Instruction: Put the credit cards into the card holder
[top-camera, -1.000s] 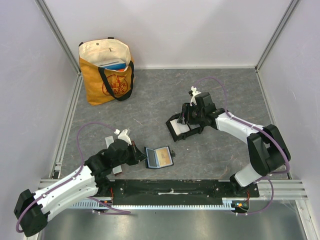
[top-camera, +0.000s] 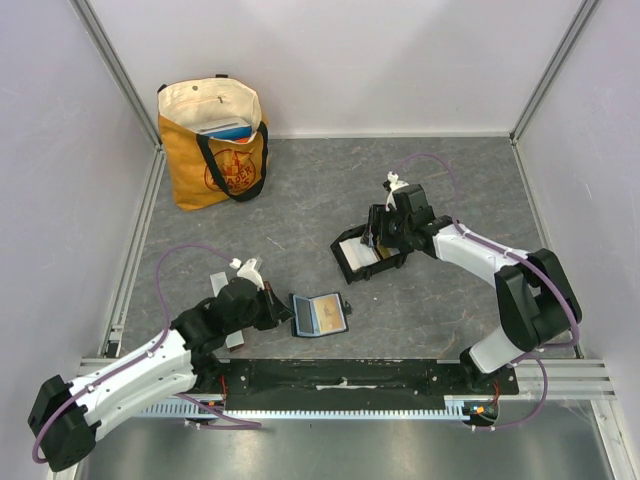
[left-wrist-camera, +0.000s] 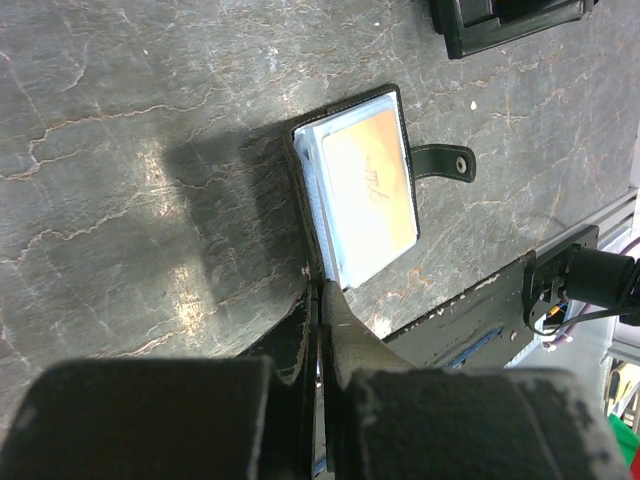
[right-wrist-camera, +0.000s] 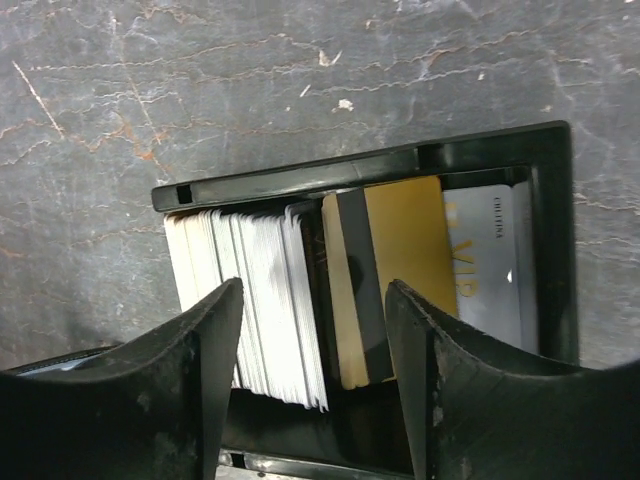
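Note:
A black tray of cards (right-wrist-camera: 540, 250) lies under my right gripper, which is part open above it with no card visibly held. It holds a stack of white cards (right-wrist-camera: 270, 300), a gold card (right-wrist-camera: 408, 240) and a silver card (right-wrist-camera: 485, 250). The open card holder (left-wrist-camera: 360, 190), with a clear sleeve and tan card, lies on the table below centre in the top view. My left gripper is shut at the holder's edge, nothing visible between its fingertips.
A yellow tote bag (top-camera: 215, 160) stands at the back left. A pale strip (top-camera: 220, 285) lies beside the left arm. The grey tabletop (top-camera: 300, 190) is clear at the back middle.
My right gripper has shifted slightly right over the card tray. The left arm and the holder look unchanged.

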